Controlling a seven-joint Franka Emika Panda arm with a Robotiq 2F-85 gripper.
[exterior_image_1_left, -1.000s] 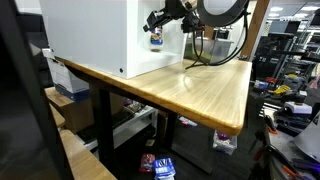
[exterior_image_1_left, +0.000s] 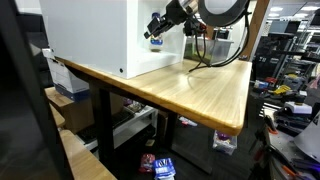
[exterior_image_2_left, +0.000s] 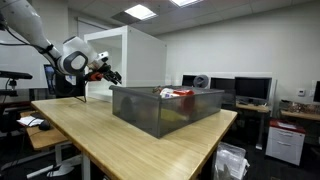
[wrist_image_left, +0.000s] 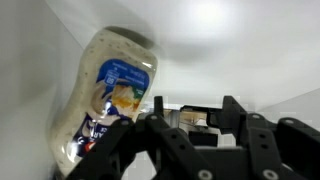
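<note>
My gripper is open, its dark fingers apart, with nothing held between them. Left of the gap in the wrist view, a cream-coloured packet or bottle (wrist_image_left: 120, 48) bears a blue, picture-printed label; it lies beside one finger (wrist_image_left: 158, 108), and contact cannot be made out. Exterior view 1 shows the gripper (exterior_image_1_left: 154, 28) in front of the white cabinet, just above this small labelled item (exterior_image_1_left: 156, 43). From the other side, the gripper (exterior_image_2_left: 113, 77) is by the cabinet opening, and the item is not clear there.
The white cabinet (exterior_image_1_left: 98, 40) has walls close to the gripper. A grey bin (exterior_image_2_left: 150, 112) with things inside stands on the wooden table (exterior_image_2_left: 95, 125). Several boxes, including a blue one (exterior_image_1_left: 164, 167), lie on the floor below. The tabletop (exterior_image_1_left: 205, 92) is largely bare.
In exterior view 1 my gripper has come down a little. The labelled item shows less of itself beneath it and has stayed where it was.
</note>
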